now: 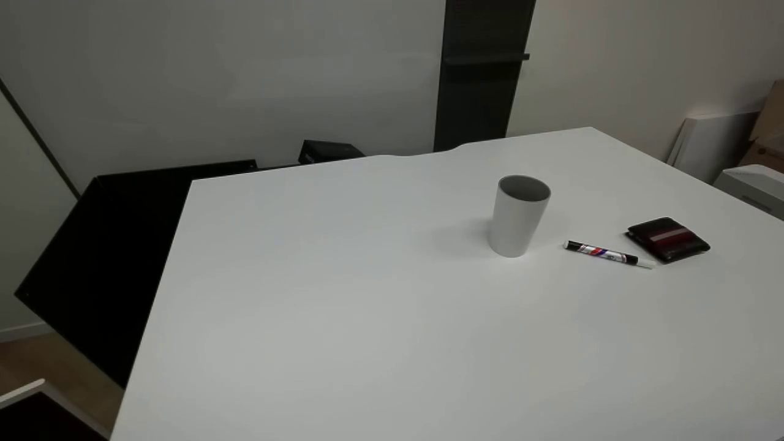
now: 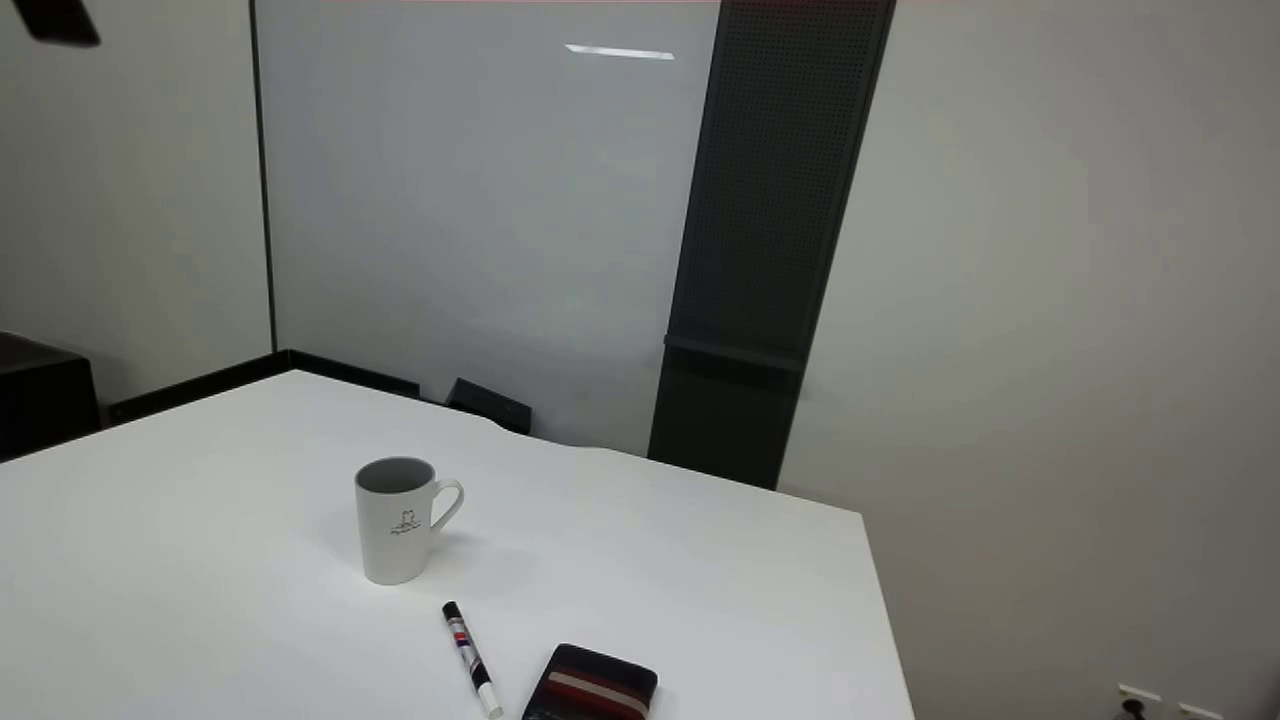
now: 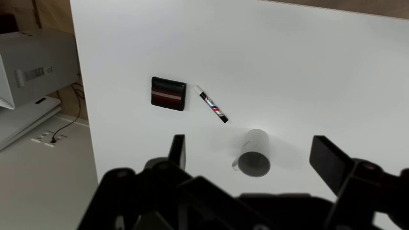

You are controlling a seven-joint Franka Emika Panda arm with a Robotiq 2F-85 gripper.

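A white mug [image 1: 514, 224] with a grey inside stands upright on the white table [image 1: 331, 309]; its handle and a small printed drawing show on the mug [image 2: 396, 534] in exterior view 2. Beside it lies a marker [image 1: 603, 253] with black, silver and white parts. A dark wallet [image 1: 669, 239] with a red and pale stripe lies flat close to the marker's white end. In the wrist view my gripper is open, fingers wide apart, high above the table. The mug [image 3: 256, 149] appears between the fingers in that view, well below them and untouched.
Bare table surrounds the objects, widest on the left in exterior view 1. A black panel [image 1: 95, 264] stands off the table's left edge. Beyond another edge are a grey boxy device [image 3: 38, 65] and a cable [image 3: 78, 109].
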